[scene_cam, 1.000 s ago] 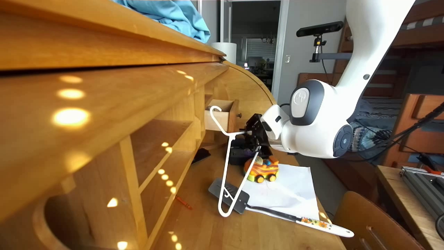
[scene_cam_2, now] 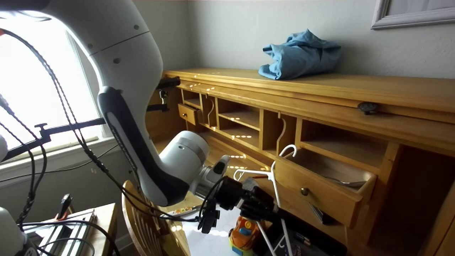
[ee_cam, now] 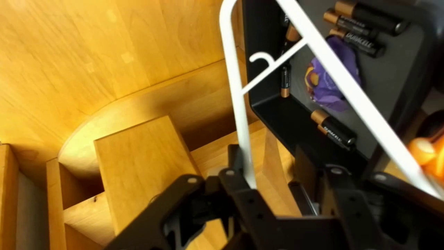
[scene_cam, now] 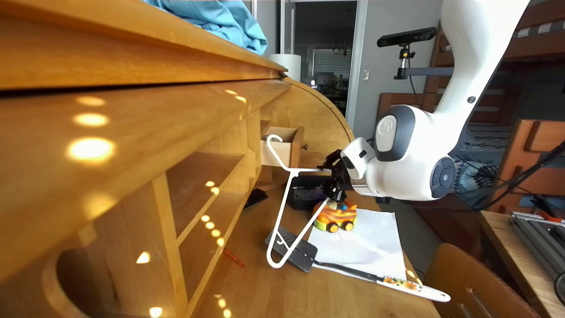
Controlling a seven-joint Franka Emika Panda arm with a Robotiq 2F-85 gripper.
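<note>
A white clothes hanger [scene_cam: 291, 196] stands on its side with its hook near the small open drawer [scene_cam: 279, 145]; whether the hook rests on the drawer I cannot tell. My gripper [scene_cam: 332, 177] is at the hanger's right end, above a black tray [ee_cam: 287, 112]. From the wrist, the gripper is partly open with a visible gap. One white bar of the hanger [ee_cam: 239, 104] runs down along the inner side of the left finger [ee_cam: 234, 158]; another passes outside the right finger. Contact with the bar is hard to judge.
The tray holds several batteries and a purple wrapper [ee_cam: 337, 62]. An orange toy car [scene_cam: 336, 214] sits beside it near white paper [scene_cam: 365, 244]. A spatula [scene_cam: 299, 251] lies in front. Desk shelves [scene_cam_2: 239, 115] line one side; a blue cloth [scene_cam_2: 303, 55] lies on top.
My gripper has shifted a little to the right, away from the drawer side. The hanger's lower end has swung slightly to the left, while its hook stays near the drawer.
</note>
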